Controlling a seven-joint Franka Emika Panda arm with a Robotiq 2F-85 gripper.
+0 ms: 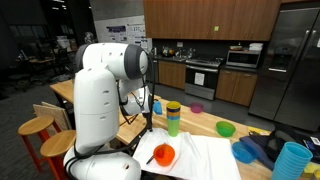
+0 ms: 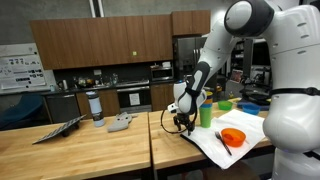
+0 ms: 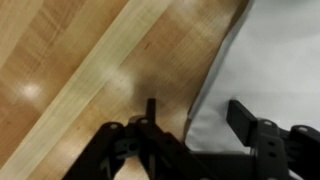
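Note:
A white cloth (image 1: pixel 205 155) lies spread over the near part of the wooden table, and its edge shows in the wrist view. My gripper points down over that edge, its dark fingers (image 3: pixel 240 122) standing apart. One finger is over bare wood and the other over the cloth (image 3: pixel 270 70). Whether the fingertips touch the cloth I cannot tell. In exterior view 2 the gripper (image 2: pixel 186 128) is small, close to the cloth's left edge.
An orange bowl (image 1: pixel 164 155) sits on the cloth, with a dark utensil (image 2: pixel 222 144) close by. A tall green, yellow and blue stack (image 1: pixel 173 118) stands near the gripper. Farther right are a green bowl (image 1: pixel 225 129) and a blue cup (image 1: pixel 291 161). Bare table (image 2: pixel 80 148) stretches left.

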